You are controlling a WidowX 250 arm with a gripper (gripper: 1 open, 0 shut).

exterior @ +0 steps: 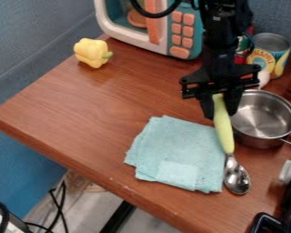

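My black gripper (218, 93) is shut on the pale yellow handle (224, 123) of a spoon, whose steel bowl (236, 179) hangs low at the right edge of a folded light blue cloth (166, 150); whether it touches the table is unclear. A steel pot (267, 116) stands just right of the handle.
A yellow pepper (91, 52) sits at the back left, a toy microwave (185, 35) at the back. Cans (269, 55) stand at the back right, partly behind the arm. A black object (282, 211) is at the front right. The table's left half is clear except for the yellow pepper.
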